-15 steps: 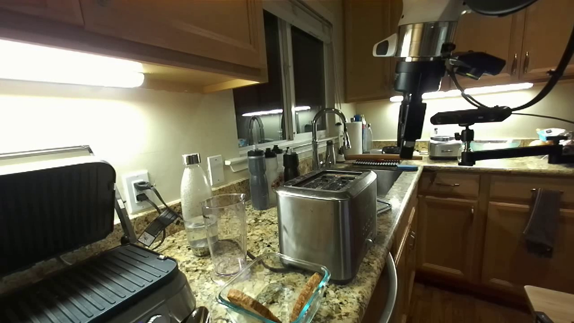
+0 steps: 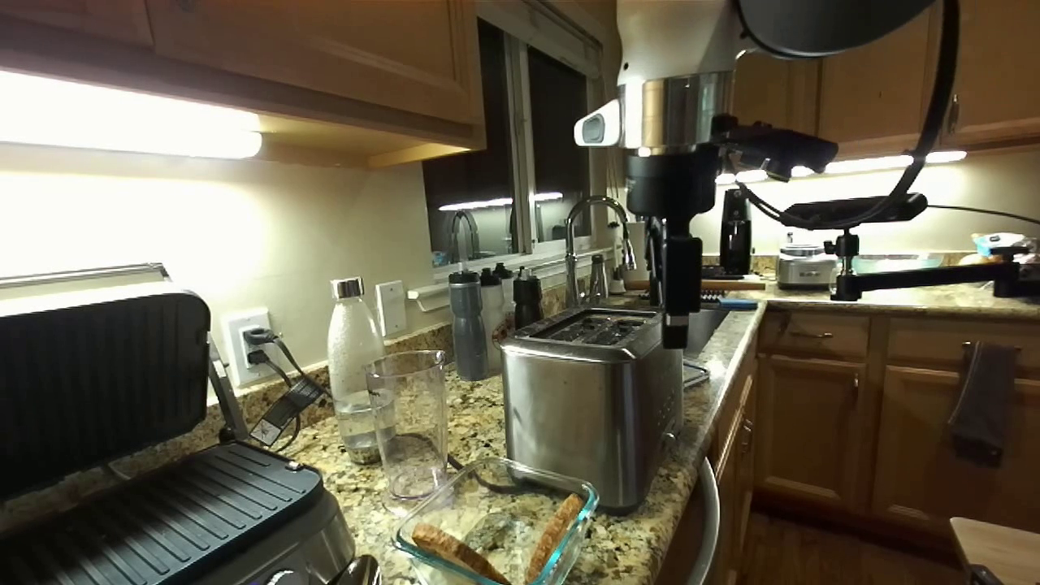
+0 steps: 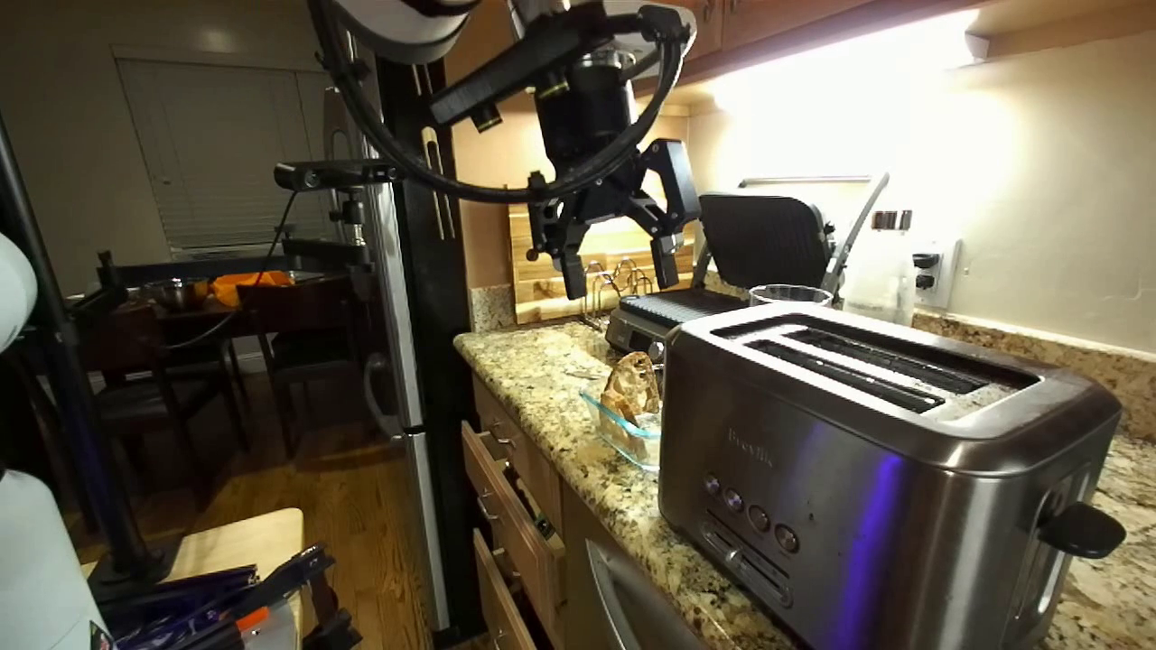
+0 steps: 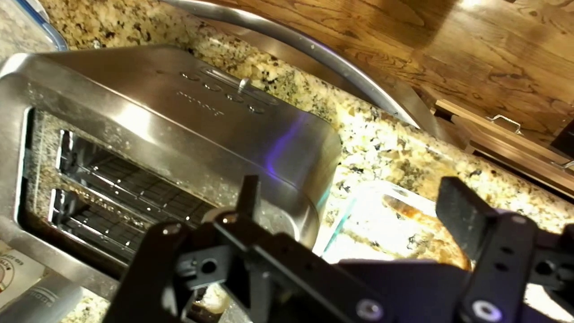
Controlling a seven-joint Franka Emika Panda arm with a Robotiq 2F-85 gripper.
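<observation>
My gripper (image 3: 619, 271) stands open, fingers pointing down and nothing between them. In exterior view 1 it is seen edge-on, its fingertips just above the top level of the steel toaster (image 2: 585, 409). Two brown bread slices, a left slice (image 2: 458, 554) and a right slice (image 2: 553, 533), lean against the walls of a glass dish (image 2: 414, 522). From the wrist, the toaster (image 4: 177, 134) fills the left side with both slots empty. Beyond its end, between my spread fingers, part of the dish (image 4: 339, 226) and bread (image 4: 425, 218) shows, partly covered by the gripper.
An open contact grill (image 2: 175, 507) occupies the counter's left end. A clear pitcher (image 2: 409, 429) and a water bottle (image 2: 353, 370) stand behind the dish. Farther back are a grey bottle (image 2: 469, 327) and the faucet (image 2: 596, 210). Above the toaster the air is clear.
In exterior view 1 the arm and gripper have moved left and somewhat lower, from over the sink side to beside the toaster's top. The toaster, dish and bread look unchanged.
</observation>
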